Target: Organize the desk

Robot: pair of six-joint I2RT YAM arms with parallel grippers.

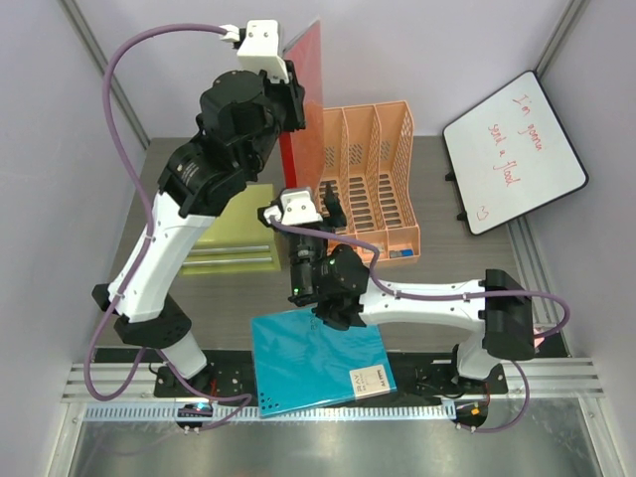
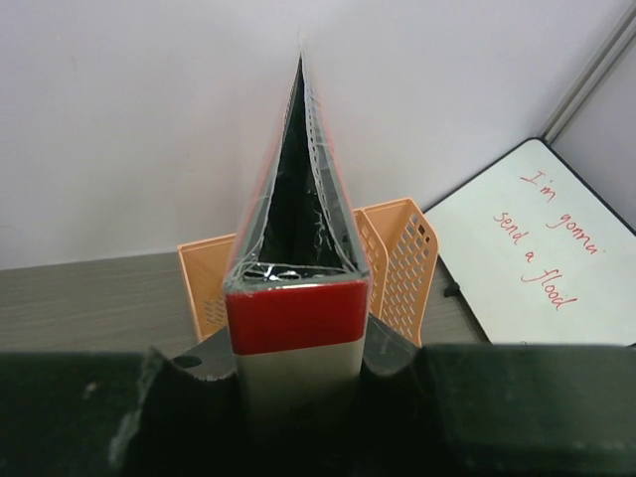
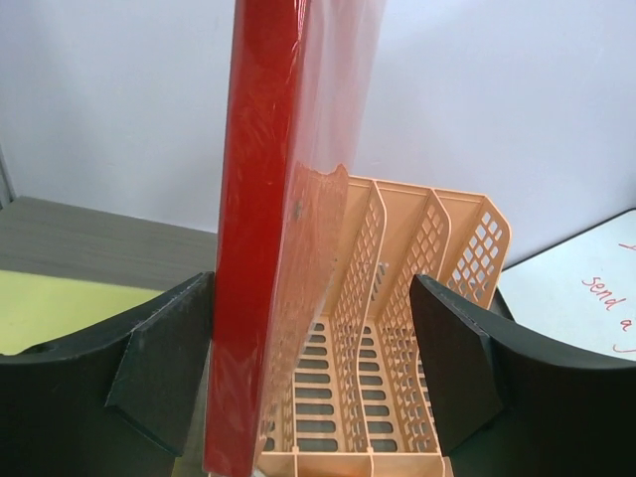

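A tall red folder (image 1: 301, 109) stands upright, raised at the top-middle of the top view, with my left gripper shut on its end. In the right wrist view its red spine (image 3: 253, 199) runs vertically between the fingers of my right gripper, which is part open around it; whether the fingers touch it is unclear. Behind it is an orange slotted desk organizer (image 1: 378, 169) with tall compartments and small trays at the front, partly hidden by the folder and right arm.
A whiteboard with red writing (image 1: 512, 164) leans at the right. Yellow-green folders (image 1: 214, 243) lie at left, partly under the left arm. A blue folder (image 1: 308, 368) lies at the front edge. Grey desk is bare at lower right of the organizer.
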